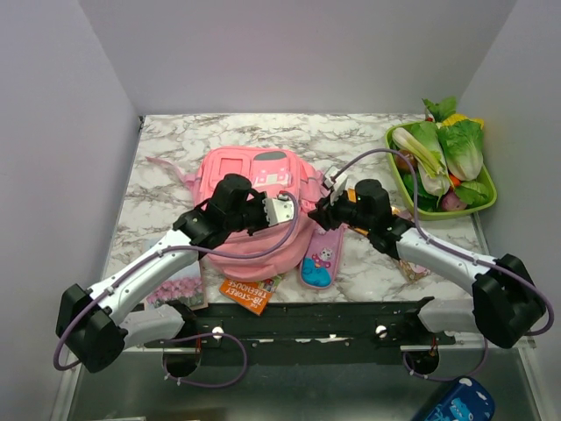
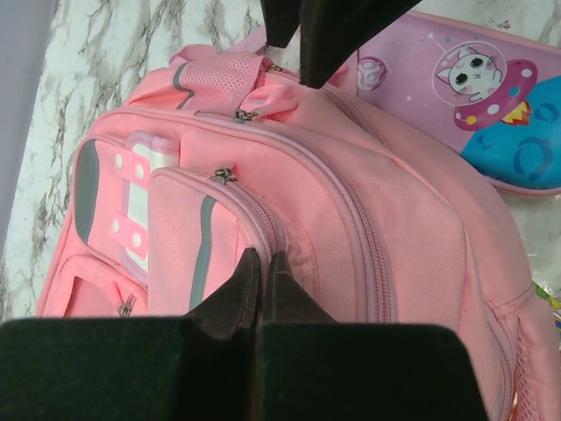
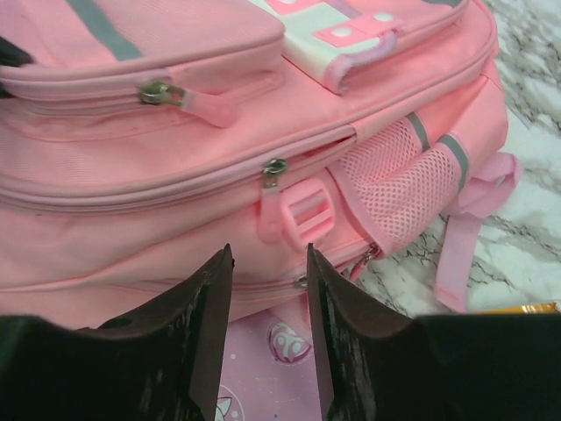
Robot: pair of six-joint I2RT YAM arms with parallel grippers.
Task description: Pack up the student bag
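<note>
The pink bag [image 1: 263, 254] lies on the table in front of both arms. In the left wrist view, my left gripper is shut, its tips at the edge of the bag's small front pocket [image 2: 175, 237]; whether thin fabric is pinched cannot be seen. Zipper pulls [image 2: 241, 116] show at the bag's upper end. My right gripper is open at that end, near a pink zipper pull [image 3: 269, 210], with nothing gripped between its fingers. A pink and blue cat pencil case [image 1: 319, 261] lies beside the bag, outside it.
An orange book [image 1: 249, 295] lies partly under the bag at the front edge. A floral book [image 1: 177, 288] is at left, a snack packet [image 1: 413, 269] at right. The green vegetable basket [image 1: 487, 186] fills the back right. The table behind the bag is bare.
</note>
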